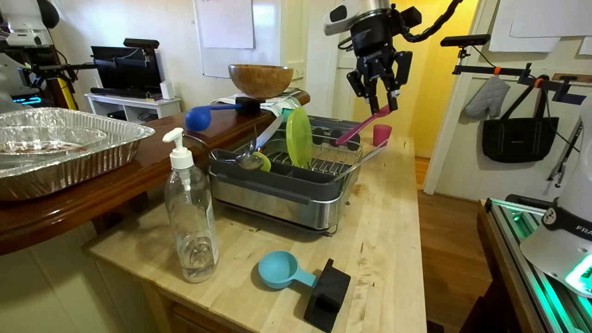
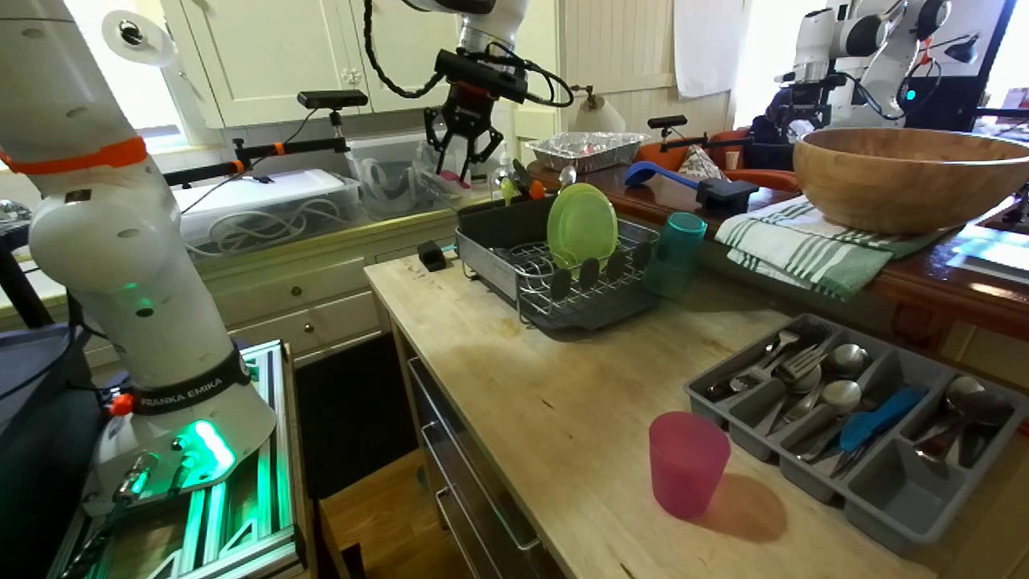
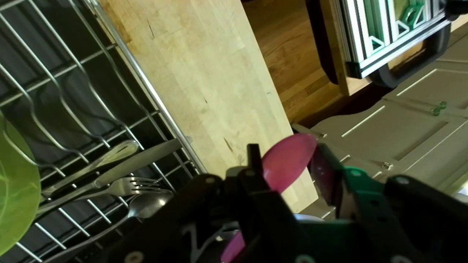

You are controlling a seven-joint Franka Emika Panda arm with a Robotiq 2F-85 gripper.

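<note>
A pink spoon (image 1: 361,126) hangs in the air above the counter by the near right corner of the dish rack (image 1: 266,194), its handle slanting down to the left. My gripper (image 1: 384,105) is shut on it. In the wrist view the spoon's pink bowl (image 3: 289,160) sits between the fingers, and part of its handle shows lower down; the rest is hidden behind the fingers. In the rack stands a green plate (image 2: 583,227). A knife (image 3: 136,162), a fork (image 3: 127,186) and a metal spoon (image 3: 149,204) lie on the rack wires.
A pink cup (image 2: 686,463) and a grey cutlery tray (image 2: 820,482) stand on the wooden counter. In exterior view 1, a soap bottle (image 1: 191,227) and a blue scoop (image 1: 279,270) are at the front. Counter right of the rack is mostly clear.
</note>
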